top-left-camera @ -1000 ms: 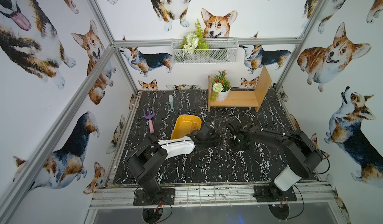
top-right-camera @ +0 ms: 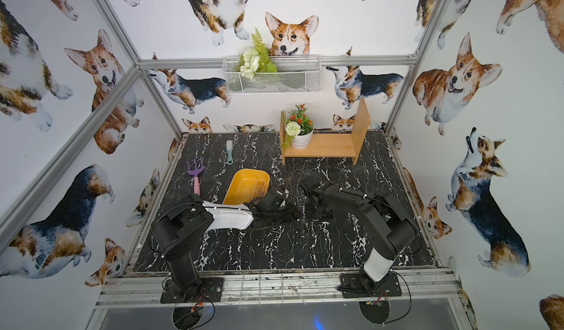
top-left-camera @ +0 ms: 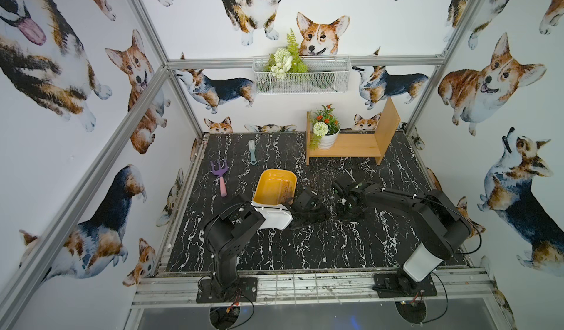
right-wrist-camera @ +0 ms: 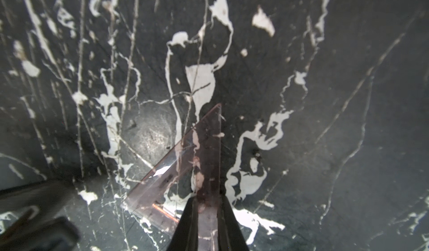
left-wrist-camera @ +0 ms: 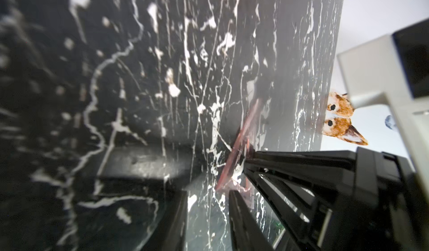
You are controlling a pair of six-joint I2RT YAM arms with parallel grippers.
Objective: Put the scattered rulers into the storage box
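Note:
A translucent pinkish triangle ruler lies on the black marble table, also seen edge-on in the left wrist view [left-wrist-camera: 236, 148]. My right gripper is over its lower part, fingers part open and narrowly spaced; whether they grip it is unclear. My left gripper stands open low over the table, beside the right gripper, with nothing between its fingers. The yellow storage box [top-left-camera: 273, 183] sits left of both grippers, partly hidden by the left arm in the top views.
A purple-pink rake [top-left-camera: 222, 180] and a teal brush [top-left-camera: 252, 153] lie at the left back. A wooden shelf [top-left-camera: 352, 145] with a flower pot [top-left-camera: 326, 139] stands at the back right. The front table is mostly clear.
My left arm has shifted right and slightly toward the front, its elbow raised. The right arm has moved very slightly.

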